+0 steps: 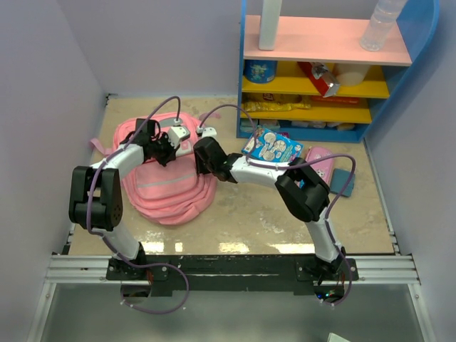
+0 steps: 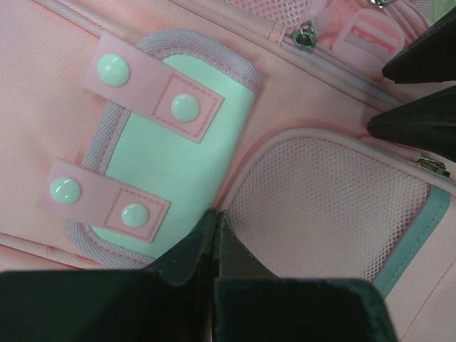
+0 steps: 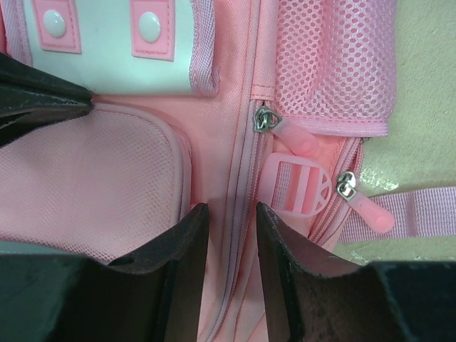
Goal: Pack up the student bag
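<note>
The pink student bag lies flat at the left of the table, its mint flap and mesh pocket showing in the left wrist view. My left gripper is shut at the edge between flap and pocket; no object shows between its fingers. Over the bag's right side, my right gripper is part open around the line of a zipper seam. Two zipper pulls and a pink buckle lie just beyond its fingertips. Whether the seam is between the fingers or below them, I cannot tell.
Right of the bag lie a blue patterned case, a pink case and a dark teal notebook. Behind them stands a blue shelf with several goods. The table's front middle is clear.
</note>
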